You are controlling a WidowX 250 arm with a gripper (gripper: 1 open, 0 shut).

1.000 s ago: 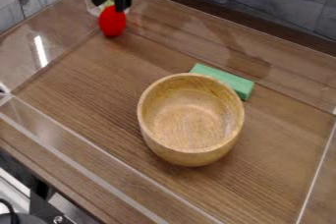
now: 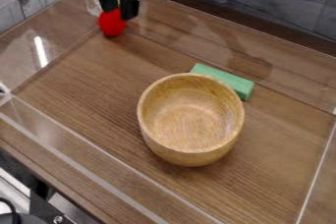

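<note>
A red round object sits on the wooden table at the upper left. The dark gripper is directly over it at the top edge, its lower part close to or on the object's top. Whether its fingers are open or shut on it cannot be made out.
A wooden bowl stands at the lower middle right, with a green block just behind it. The left and middle of the wooden table are otherwise clear. A raised edge runs along the back right.
The gripper has shifted slightly and sits lower over the red object, covering more of its top. The bowl and green block are unchanged.
</note>
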